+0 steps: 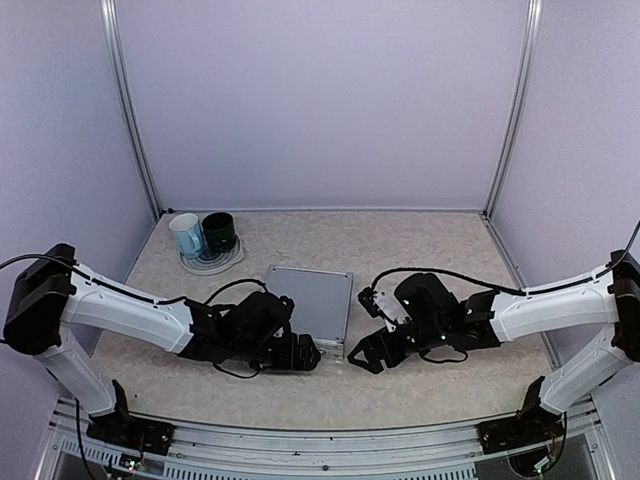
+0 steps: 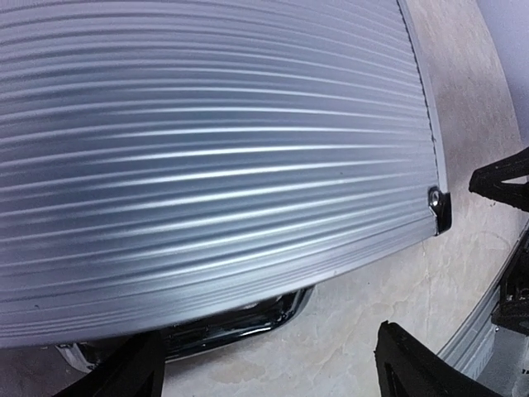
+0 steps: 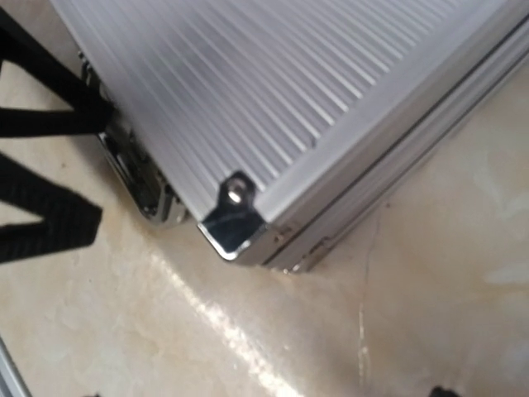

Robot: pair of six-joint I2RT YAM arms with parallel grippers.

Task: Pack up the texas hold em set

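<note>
The closed silver case (image 1: 312, 295) lies flat on the table, its ribbed lid (image 2: 223, 157) filling much of the left wrist view. A black handle with chrome trim (image 2: 235, 327) projects from its front side. At that handle is my left gripper, its fingers part open; one finger overlaps the handle's left part, and no grip on it shows. My right gripper (image 1: 363, 356) stands open near the case's front right corner (image 3: 233, 219), apart from it, with nothing between its fingertips. The contents of the case are hidden.
A light blue mug (image 1: 187, 235) and a dark mug (image 1: 219, 232) stand on a saucer (image 1: 212, 261) at the back left. The table's back right is clear. Both grippers are close together at the front of the case.
</note>
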